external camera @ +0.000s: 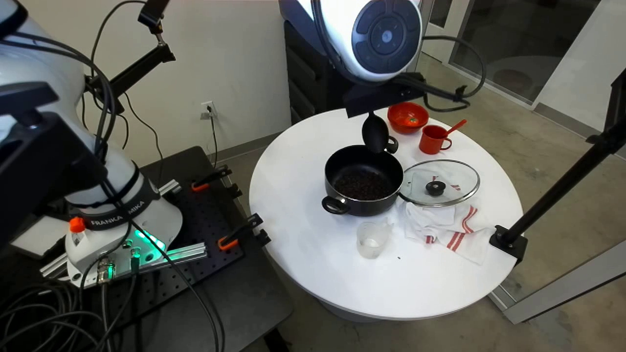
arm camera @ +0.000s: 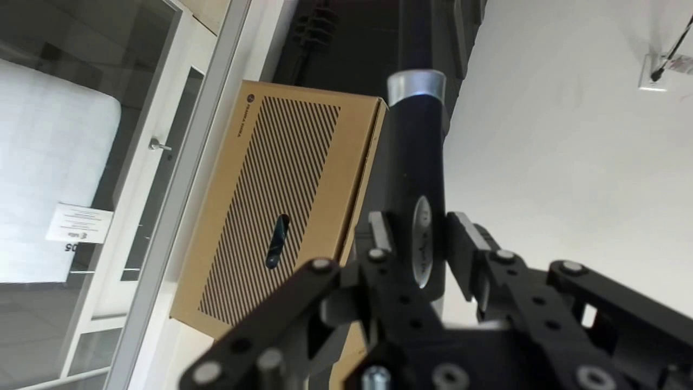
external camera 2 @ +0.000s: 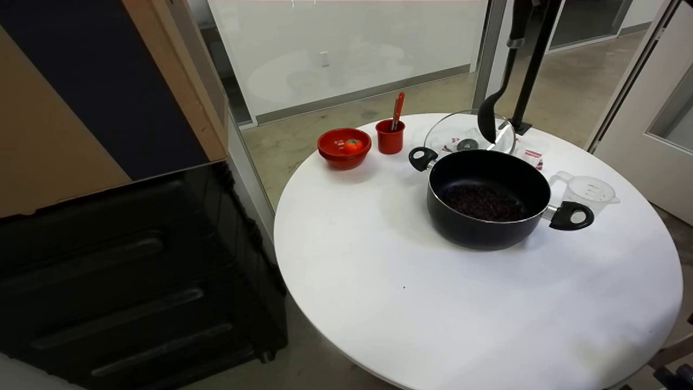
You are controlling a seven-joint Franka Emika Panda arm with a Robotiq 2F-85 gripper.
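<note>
In the wrist view my gripper is shut on the thick black handle of a ladle (arm camera: 416, 156), which has a silver collar. The ladle's dark bowl hangs down in exterior view 1, overlapping the far rim of the black pot (external camera: 364, 176). From the other side, in exterior view 2, the ladle (external camera 2: 488, 117) hangs upright with its bowl above the level of the pot's rim (external camera 2: 448, 214). Dark beans (external camera 2: 484, 201) cover the pot's bottom. My fingers are hidden in both exterior views.
A glass lid (external camera: 440, 176) rests on a striped towel (external camera: 463, 229) beside the pot. A clear measuring cup (external camera: 372, 239) stands in front. Behind are a red bowl (external camera: 408, 117) holding a tomato and a red mug (external camera: 433, 140) with a red-handled utensil. The table's left side is clear.
</note>
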